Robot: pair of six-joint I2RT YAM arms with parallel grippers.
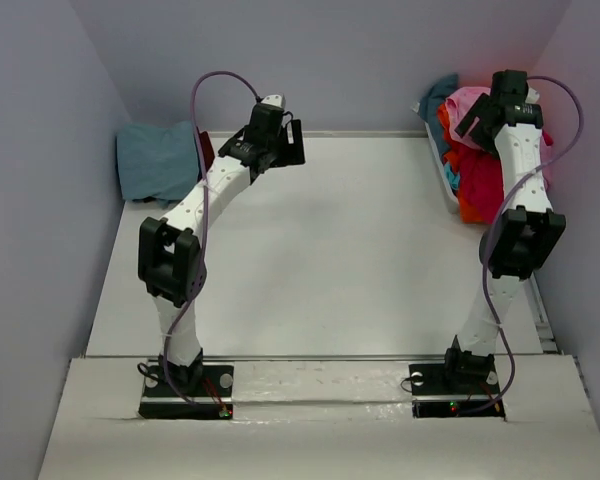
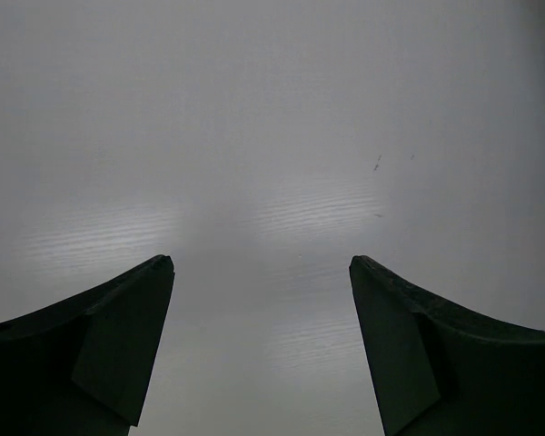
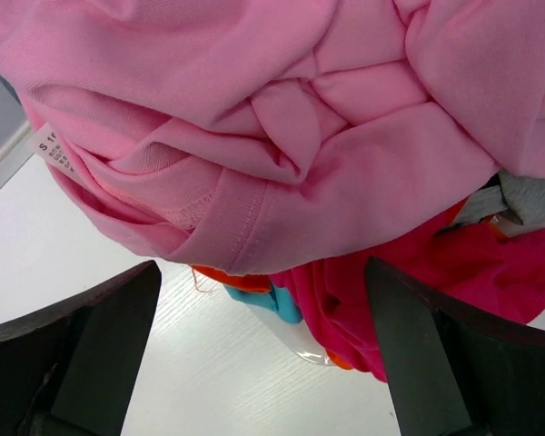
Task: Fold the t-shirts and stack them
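In the top view, a pink shirt [image 1: 462, 103] and a red shirt [image 1: 483, 185] lie crumpled in the white bin [image 1: 444, 182] at the back right. My right gripper [image 1: 474, 128] is over this heap, its fingers open. Pink cloth [image 3: 254, 118] fills much of the right wrist view just beyond the fingertips; none is gripped. A folded blue-grey shirt [image 1: 156, 160] lies at the back left, with dark red cloth [image 1: 209, 150] partly visible beside it behind the left arm. Open and empty, my left gripper [image 1: 291, 146] hangs over bare table near the back edge.
Orange cloth [image 1: 470, 212] and dark teal cloth [image 1: 439, 97] also poke out of the bin. Walls stand close on the left, right and back. The middle of the white table [image 1: 340, 240] is clear.
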